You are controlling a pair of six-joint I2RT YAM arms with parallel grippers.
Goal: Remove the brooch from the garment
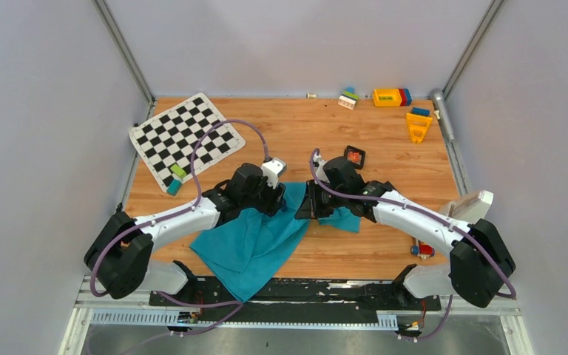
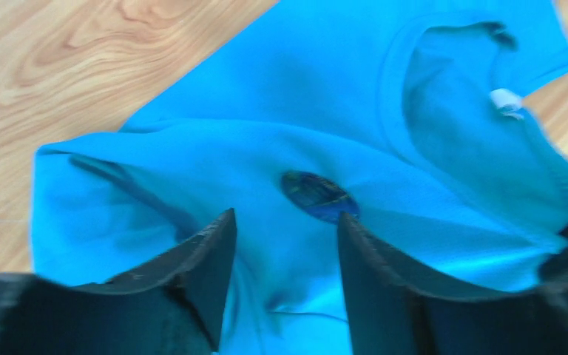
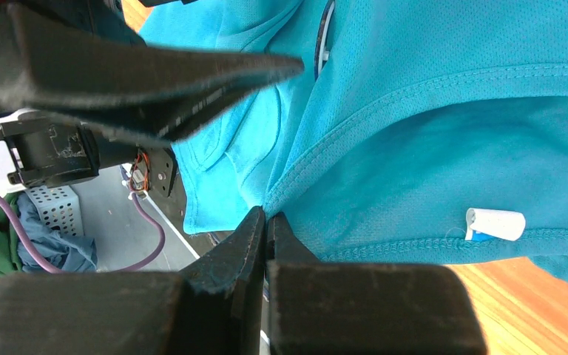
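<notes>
A dark oval brooch (image 2: pixel 319 196) sits on the turquoise garment (image 2: pixel 266 151), just beyond the fingertips of my left gripper. That gripper is part open, and only cloth shows behind the gap between its fingers. From the right wrist view the brooch (image 3: pixel 324 37) appears edge-on, standing against a raised fold, close to the tip of one left finger (image 3: pixel 214 70). My right gripper is shut on the hem of the garment (image 3: pixel 429 163), pulling up a fold. In the top view the left gripper (image 1: pixel 272 207) mostly covers the brooch area.
A white tag (image 3: pixel 495 223) sits at the neckline. The checkerboard (image 1: pixel 186 137) lies at the back left, a dark framed square (image 1: pixel 354 157) behind the right arm. Toy blocks (image 1: pixel 388 97) stand at the back right. The table's back middle is clear.
</notes>
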